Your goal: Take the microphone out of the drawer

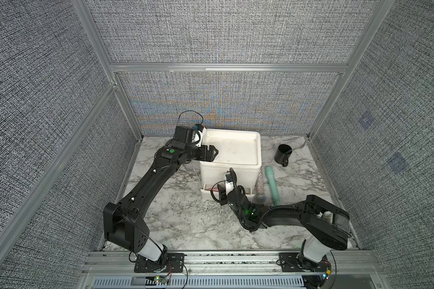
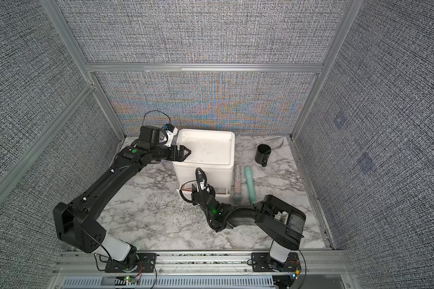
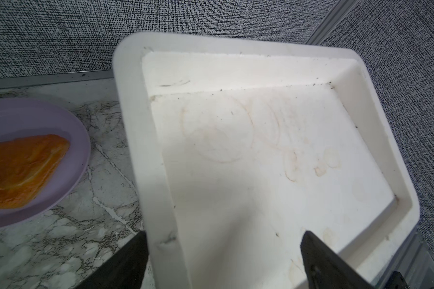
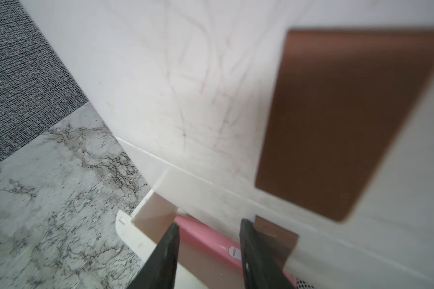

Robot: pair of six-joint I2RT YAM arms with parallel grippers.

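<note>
A pink microphone (image 4: pixel 212 239) lies inside the pulled-out bottom drawer (image 4: pixel 139 236) of the white cabinet (image 1: pixel 233 144); its far end with a dark mesh is partly hidden by a finger. Over the drawer, my right gripper stands open, its fingers seen against the microphone, with nothing gripped. Whether they touch it I cannot tell. My left gripper (image 1: pixel 216 152) is open too, at the left rim of the cabinet's tray top, holding nothing.
A teal microphone (image 1: pixel 272 185) and a glittery one (image 1: pixel 260 185) lie right of the cabinet. Behind them stands a black mug (image 1: pixel 283 155). Left of the cabinet, a purple plate (image 3: pixel 74 144) carries an orange-brown pastry (image 3: pixel 24 168). The front left table is clear.
</note>
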